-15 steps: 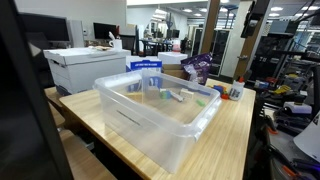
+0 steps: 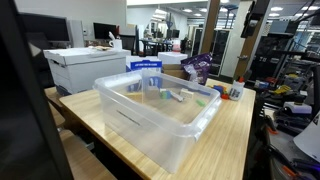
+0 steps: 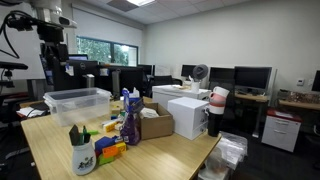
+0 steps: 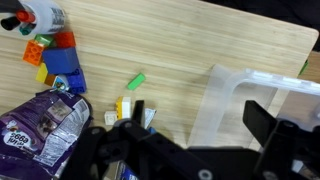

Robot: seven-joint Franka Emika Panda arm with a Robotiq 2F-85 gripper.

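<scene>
High above the table, my gripper has its two dark fingers wide apart, and tabletop, the bin's edge and small bits of white and blue show between them. It appears at the top right of exterior view 1 as a dark shape (image 2: 249, 22). The clear plastic bin (image 2: 165, 142) stands on the wooden table, on the right in the wrist view. Small loose pieces lie on the wood, among them a green one (image 4: 137, 81) and a yellow-and-white one (image 4: 123, 106). A purple bag (image 4: 45, 133) sits beside colored blocks (image 4: 66, 67).
A white cup of markers (image 3: 83, 157) stands near the table's front edge. Behind the purple bag are an open cardboard box (image 3: 157, 126) and a white box (image 3: 188, 117). Bare wood (image 4: 190, 45) lies between blocks and bin.
</scene>
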